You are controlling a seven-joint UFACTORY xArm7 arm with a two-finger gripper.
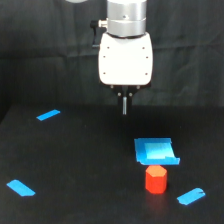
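Observation:
A red block (pixel 156 179), with what looks like a many-sided outline, stands on the dark table toward the front right. Just behind it sits a blue square tray or patch (pixel 155 150) with a paler blue middle. My gripper (pixel 124 104) points down from the white mounting plate, behind and to the left of the blue square, apart from it and from the red block. The fingers are thin and dark against a black background, too small to tell whether they are open or shut. No object shows at their tips.
Blue tape strips mark the table at the back left (pixel 48 115), front left (pixel 20 188) and front right (pixel 191 196). A dark curtain (pixel 40 60) hangs behind. The left and middle of the table are clear.

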